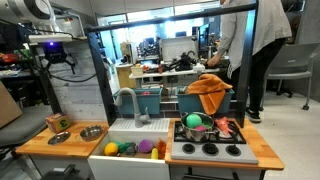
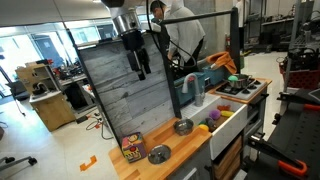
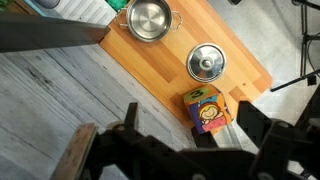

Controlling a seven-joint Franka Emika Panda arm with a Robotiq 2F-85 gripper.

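High over the left end of the counter, my gripper stands open, its dark fingers wide apart with nothing between them in the wrist view. Beneath it on the wooden top are a yellow and red box, a round lid and a steel pot with two handles. Exterior view 1 has the same box at the back left, the lid in front of it and the pot to the right.
A white sink holds several colourful toy foods. To its right, a pot with a green item stands on the stove. An orange cloth hangs over a blue bin. Grey panelling rises behind the left counter.
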